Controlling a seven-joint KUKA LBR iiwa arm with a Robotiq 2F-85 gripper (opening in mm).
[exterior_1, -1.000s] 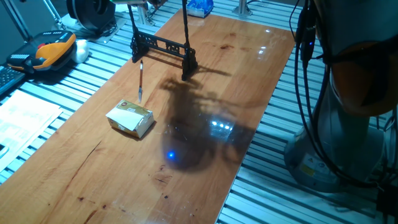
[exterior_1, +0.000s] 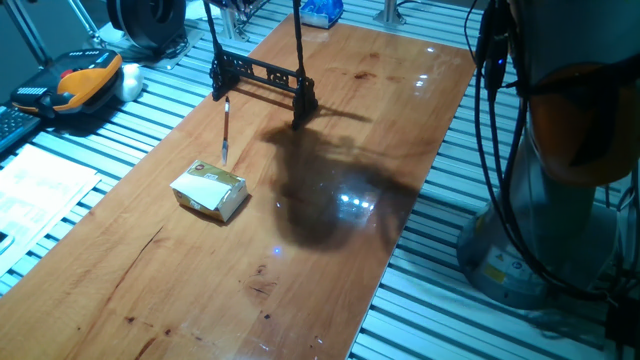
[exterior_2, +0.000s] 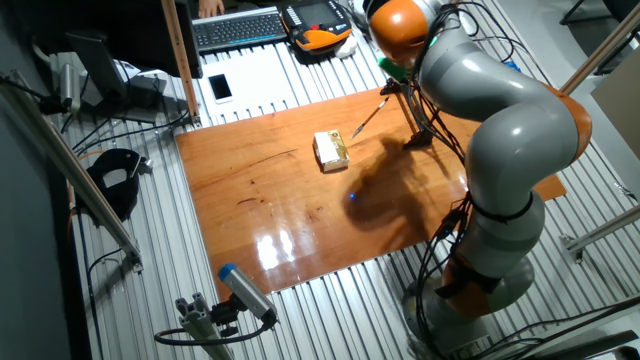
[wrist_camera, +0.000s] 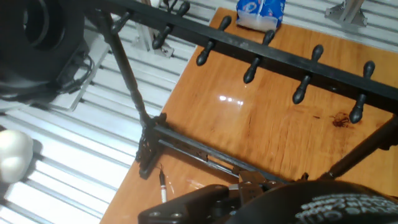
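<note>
A black rack (wrist_camera: 249, 53) with a row of pegs along its top bar stands on the wooden table (wrist_camera: 273, 130); exterior view 1 shows only the lower frame of the rack (exterior_1: 265, 75). Beside its foot lies a thin brush-like stick (exterior_1: 226, 130), its end also visible in the wrist view. Nearer the table's middle rests a small white and yellow box (exterior_1: 209, 190). Dark parts of my gripper fill the bottom of the wrist view, close to the rack. Whether its fingers are open or shut is not clear, and I see nothing held.
A blue packet (wrist_camera: 260, 14) sits at the table's far end. Off the table lie an orange and black device (exterior_1: 75, 82), a keyboard (exterior_2: 238, 30) and a phone on white paper (exterior_2: 221, 88). The table's near half is clear apart from the box.
The arm's shadow has shifted up the table and slightly right in exterior view 1. Rack, stick and box stay put.
</note>
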